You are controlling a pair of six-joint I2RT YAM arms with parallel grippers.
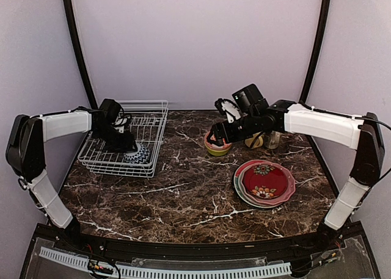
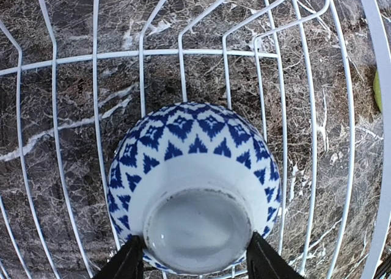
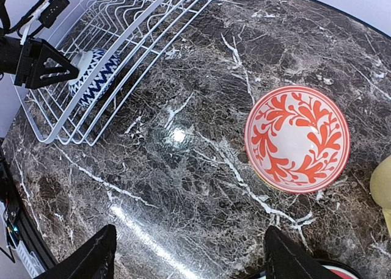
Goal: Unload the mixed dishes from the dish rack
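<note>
A bowl with a blue and white zigzag pattern [image 1: 140, 154] sits in the front right corner of the white wire dish rack [image 1: 160, 126]. In the left wrist view, the bowl [image 2: 198, 135] has its round foot toward the camera. My left gripper is part open, one finger on either side of that foot; whether the fingers touch it I cannot tell. Over the counter, my right gripper is open with nothing between its fingers, near the bowl with red leaf patterns [image 3: 297, 138].
Stacked plates, a red flowered one on top [image 1: 269, 182], lie at the right front. Behind my right gripper stand a yellow cup [image 1: 255, 143] and a clear glass [image 1: 273, 141]. The counter between rack and plates is clear.
</note>
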